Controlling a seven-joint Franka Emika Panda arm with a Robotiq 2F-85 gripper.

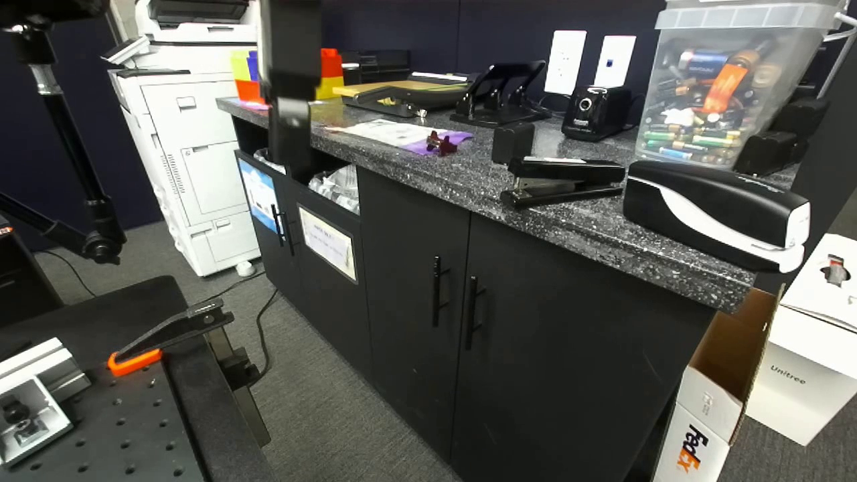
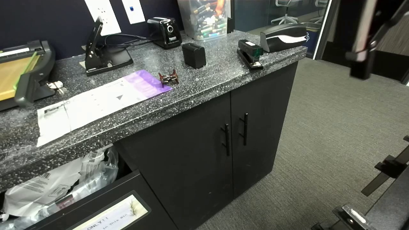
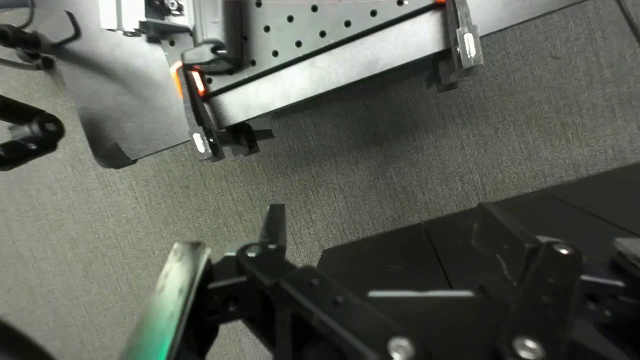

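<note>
In the wrist view my gripper stands open, its two dark fingers wide apart with carpet and the perforated work table showing beyond. A dark part of my arm hangs at the upper left of exterior view 1, covering part of the coloured blocks. On the speckled counter are a black stapler, a small black box, a dark red clip-like thing and a white and purple sheet. A black and white electric punch or stapler sits at the counter's end.
Behind these stand a clear tub of batteries, a black pencil sharpener, a black stand and a paper trimmer. Cabinet handles jut out below. A perforated work table faces the counter across open carpet.
</note>
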